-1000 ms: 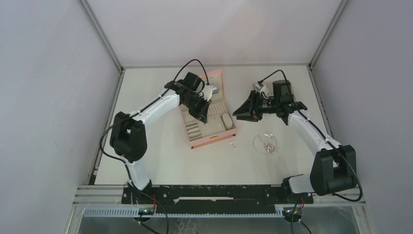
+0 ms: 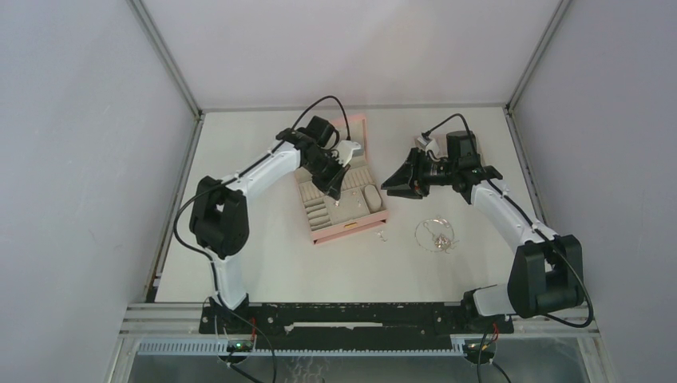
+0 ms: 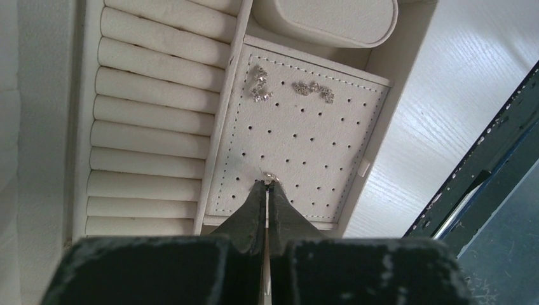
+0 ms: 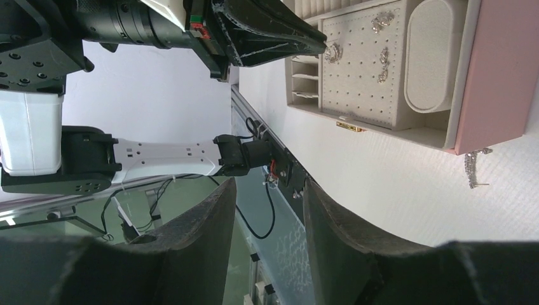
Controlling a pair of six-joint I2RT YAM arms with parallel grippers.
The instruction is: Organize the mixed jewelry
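Inside the pink jewelry box (image 2: 349,229) lies a perforated cream earring board (image 3: 318,152), flanked by padded ring rolls (image 3: 152,121). Two sparkling earrings sit on the board: one (image 3: 260,84) upper left, another (image 3: 313,90) to its right. Low on the board, my left gripper is shut, its tips at a third earring (image 3: 271,176); I cannot tell whether they pinch it. Right of the box, my right gripper stands open and empty above the table. A loose earring (image 4: 471,169) rests on the table by the box's front corner.
A round necklace or bangle with tangled jewelry (image 2: 440,240) lies on the table's right half. The cream padded cushion (image 3: 337,19) fills the compartment beside the board. Bare white table spreads in front of the box.
The left arm has shifted slightly to the right at its elbow and wrist, while its fingertips stay over the same part of the board. The right arm and loose jewelry are still.
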